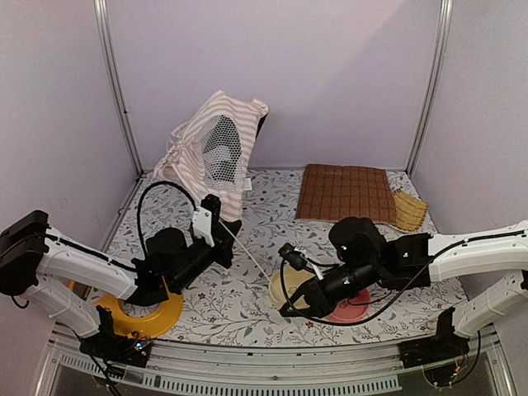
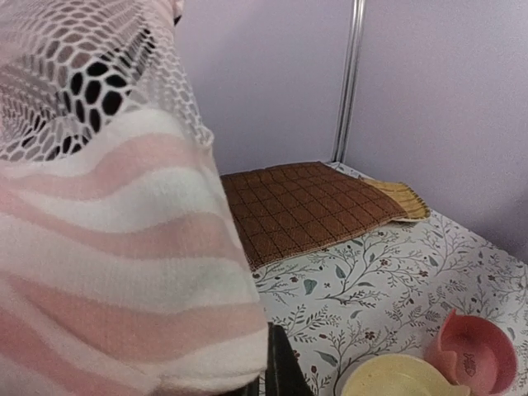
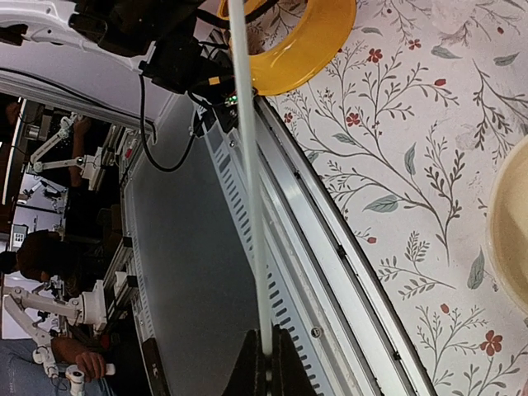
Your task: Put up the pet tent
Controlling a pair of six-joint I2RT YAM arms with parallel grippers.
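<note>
The pink-and-white striped tent fabric [image 1: 227, 148] with a mesh window hangs raised at the back left, filling much of the left wrist view. My left gripper is shut just below it; whether anything is between its fingers is hidden. My right gripper is shut on a thin white pole [image 3: 252, 181], which runs up toward the left arm in the top view.
A brown quilted mat [image 1: 342, 190] and a tan mat [image 1: 408, 210] lie at the back right. A cream bowl [image 2: 392, 379] and a pink bowl [image 2: 491, 355] sit near the right arm; a yellow ring [image 1: 148, 322] lies front left.
</note>
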